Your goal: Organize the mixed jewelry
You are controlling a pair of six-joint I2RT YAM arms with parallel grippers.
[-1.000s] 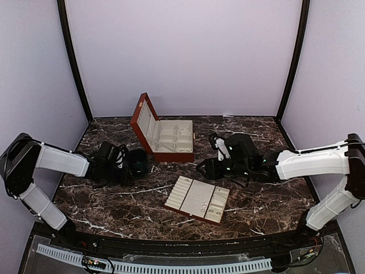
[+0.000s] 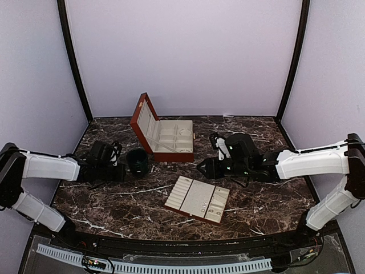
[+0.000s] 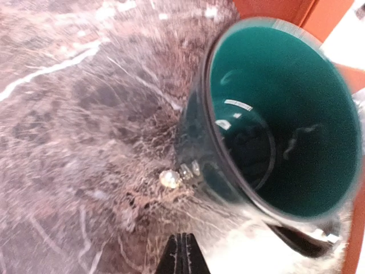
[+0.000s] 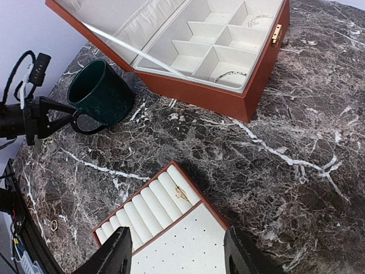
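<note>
In the left wrist view a small pearl earring (image 3: 170, 178) lies on the marble, right beside the base of the dark green mug (image 3: 197, 123). My left gripper is shut with nothing between its fingertips, and the earring is outside them, further up in the view. On the right, my right gripper stands open and empty above the low jewelry tray (image 4: 177, 240). A gold piece (image 4: 181, 193) rests in that tray's ring rolls. The red-brown jewelry box (image 2: 174, 155) stands lid up at the back, a bracelet (image 4: 231, 74) in one compartment.
A small ring (image 4: 54, 225) lies on the marble at the left in the right wrist view. The mug's handle (image 4: 88, 129) sticks out toward the left gripper. Bare marble (image 4: 296, 188) spreads to the right of the tray and box.
My left gripper closed without catching the small pearl earring, which is still lying on the marble. My left arm has drawn back to the left, away from the mug. The right arm looks nearly still.
</note>
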